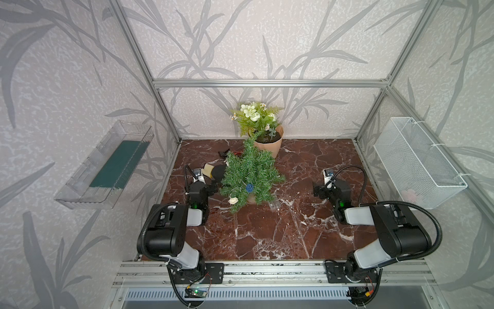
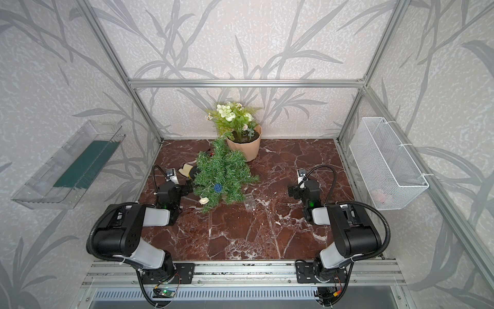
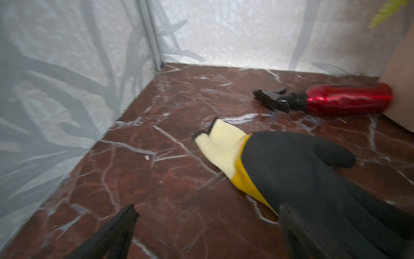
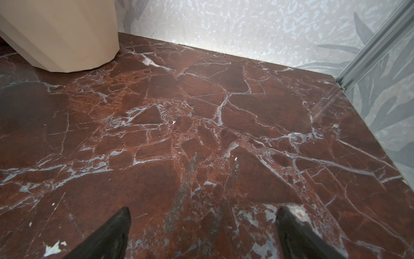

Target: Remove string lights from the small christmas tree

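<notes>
A small green Christmas tree [image 1: 249, 170] stands mid-table, with a blue ornament [image 1: 249, 188] and a white woven ball [image 1: 233, 200] low on it. My left gripper [image 1: 210, 188] is just left of the tree; in the left wrist view its fingers are open, a black-and-yellow glove [image 3: 293, 172] lying ahead. My right gripper [image 1: 319, 190] stands open over bare marble right of the tree, nothing between its fingers.
Behind the tree are a potted flower plant [image 2: 244, 149] and a red spray bottle [image 3: 345, 98]. A clear tray [image 1: 72, 198] hangs on the left wall, a white mesh basket [image 1: 422, 164] on the right. The table's right half is mostly clear.
</notes>
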